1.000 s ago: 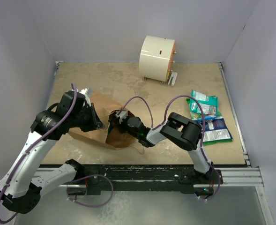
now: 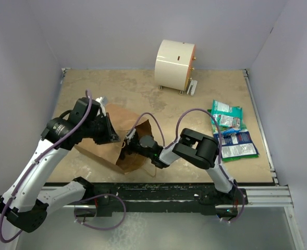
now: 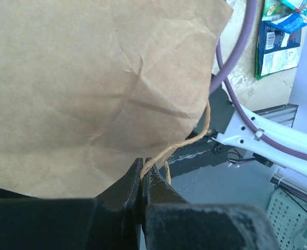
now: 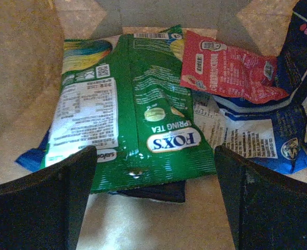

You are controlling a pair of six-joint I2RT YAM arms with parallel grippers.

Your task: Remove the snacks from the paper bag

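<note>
The brown paper bag (image 2: pixel 103 151) lies on its side at the left of the table, its mouth facing right. My left gripper is shut on the bag's twisted cord handle (image 3: pixel 182 144), which runs to its fingertips. Inside the bag, my right gripper is open, with its fingers on either side of the lower end of a green Fox's snack packet (image 4: pixel 135 109). Right of that packet are a red packet (image 4: pixel 229 67) and a dark blue packet (image 4: pixel 257 138). More dark blue packaging shows under the green one.
Several snack packets, with a teal one (image 2: pixel 227 113) and a dark blue one (image 2: pixel 237 145) on top, lie at the table's right side. A white drum-shaped object (image 2: pixel 172 65) stands at the back. The table's middle (image 2: pixel 163 117) is clear.
My left gripper has shifted slightly to the right. The right gripper now reaches slightly further into the bag mouth than about a second ago.
</note>
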